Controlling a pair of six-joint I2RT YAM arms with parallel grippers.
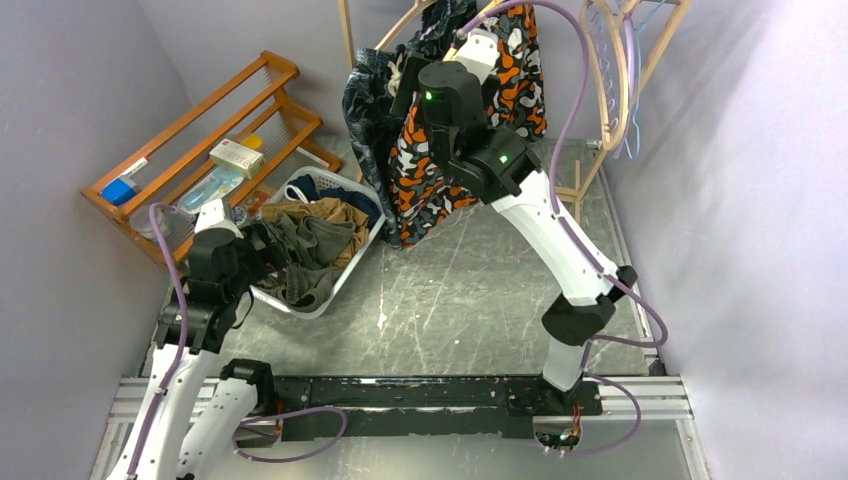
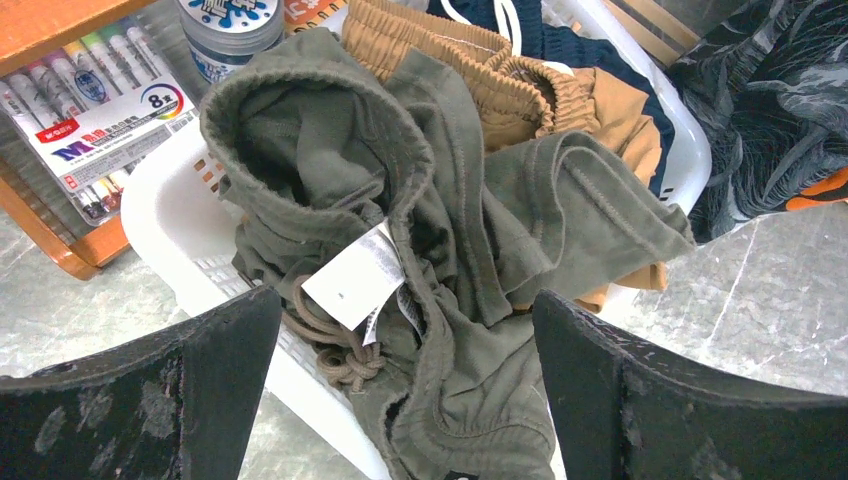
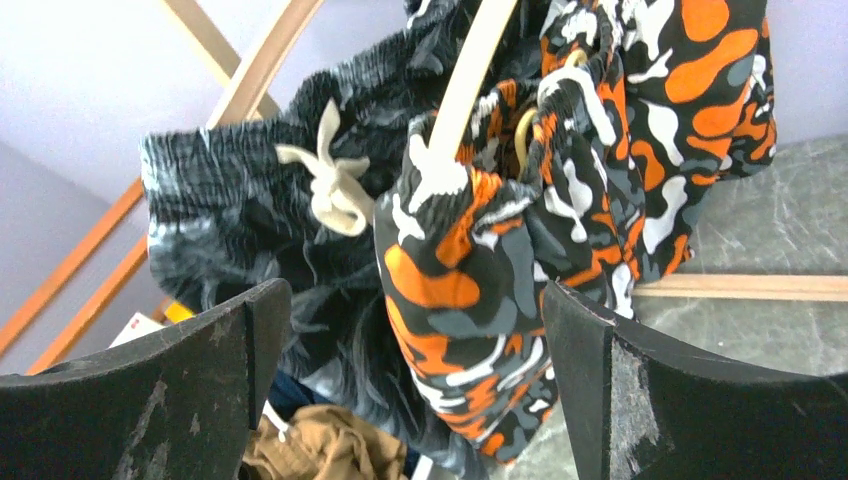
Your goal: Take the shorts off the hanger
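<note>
Orange-camo shorts (image 1: 515,75) and dark patterned shorts (image 1: 365,130) hang from a wooden hanger rack at the back. My right gripper is open right in front of the hanging shorts, facing the wooden bar (image 3: 470,70) over the camo fabric, with a white drawstring knot (image 3: 340,195) on the dark pair beside it. My left gripper is open above a white basket (image 2: 170,230) holding olive (image 2: 510,210), tan and navy clothing.
A wooden shelf (image 1: 150,175) with boxes and markers stands at the left. The same wooden rack (image 1: 615,60) with hangers is at the back right, too. The middle of the grey floor (image 1: 440,310) is clear.
</note>
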